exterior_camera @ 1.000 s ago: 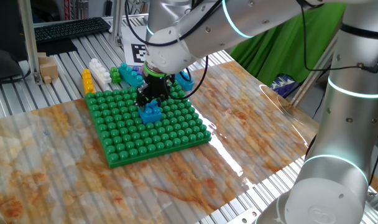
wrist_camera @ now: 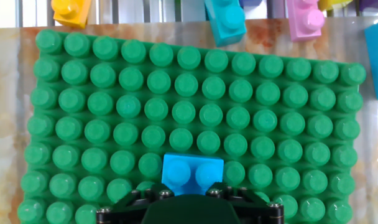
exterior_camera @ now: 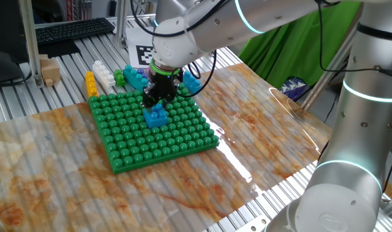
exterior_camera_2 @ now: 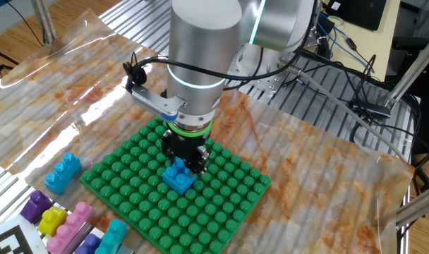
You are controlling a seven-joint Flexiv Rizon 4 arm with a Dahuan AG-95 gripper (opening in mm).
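A blue brick [exterior_camera: 156,118] sits on the green studded baseplate [exterior_camera: 122,154], near its middle. Directly over the brick is my gripper [exterior_camera_2: 186,156], its black fingers close to the brick's top; whether they touch it is unclear. In the wrist view, two studs of the blue brick [wrist_camera: 193,173] show just ahead of the gripper. Dark finger parts stand left and right of the brick's rear portion, which the gripper body hides. The fingertips are covered, so how far apart they are does not show clearly.
Loose bricks lie along the plate's far edge: a yellow one [exterior_camera: 91,84], a white one [exterior_camera: 103,74], a pink one [exterior_camera_2: 70,227] and a teal one [exterior_camera_2: 112,238] among them. Another blue brick [exterior_camera_2: 62,173] lies beside the plate. The marbled sheet [exterior_camera: 48,174] is clear in front.
The wrist has risen slightly and shifted a little right in exterior view 1. The blue brick and plate stay in place.
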